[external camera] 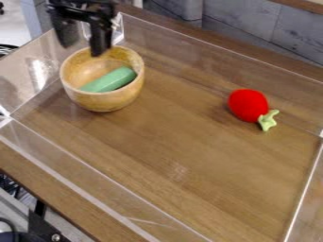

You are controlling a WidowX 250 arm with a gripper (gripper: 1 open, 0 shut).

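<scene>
My gripper [78, 33] is a dark, motion-blurred shape at the top left, just above and behind a wooden bowl [83, 93]; it looks open, though blurred. A green oblong object [110, 80] lies inside the bowl. A red round object [248, 104] with a pale green leafy top lies on the table at the right, well away from the gripper.
The wooden table [177, 161] is clear in the middle and front. A grey wall [265, 28] runs along the back right. The table's left edge is near the bowl, with cables beyond it.
</scene>
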